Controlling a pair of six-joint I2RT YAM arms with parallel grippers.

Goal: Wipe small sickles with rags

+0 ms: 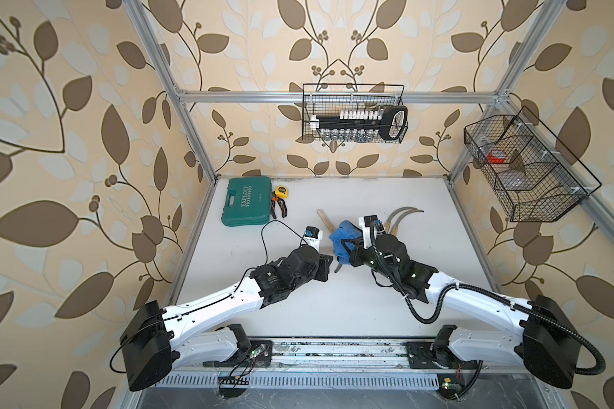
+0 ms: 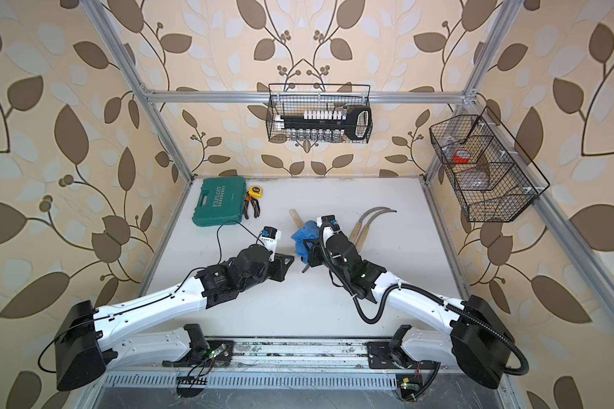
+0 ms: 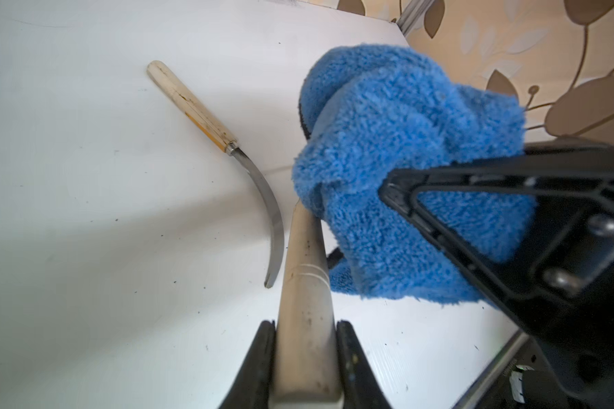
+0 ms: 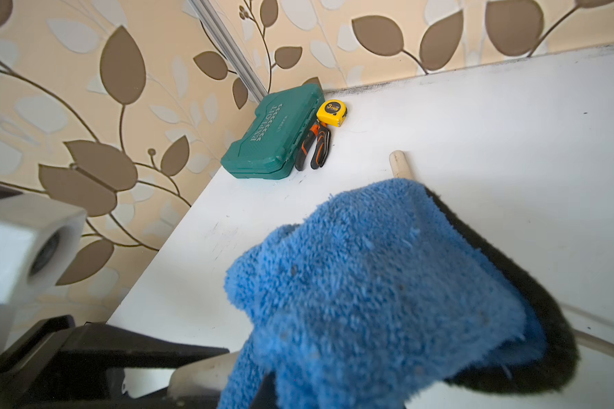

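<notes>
My left gripper is shut on the wooden handle (image 3: 305, 272) of a small sickle. Over that sickle's far part lies a fluffy blue rag (image 3: 402, 143) with a dark edge, covering most or all of the blade from the left wrist view. My right gripper (image 1: 354, 251) is shut on the rag, which hides its fingertips in the right wrist view. A thin strip (image 4: 603, 346), apparently blade, shows beyond the cloth there. Another sickle (image 3: 191, 105) lies on the table below, its curved blade close beside the held handle in the left wrist view.
Two more sickles (image 1: 404, 219) lie behind the right gripper. At the back left are a green case (image 1: 247, 201), a yellow tape measure (image 1: 281, 191) and pliers (image 1: 279, 206). Wire baskets (image 1: 354, 116) hang above the back. The front table area is clear.
</notes>
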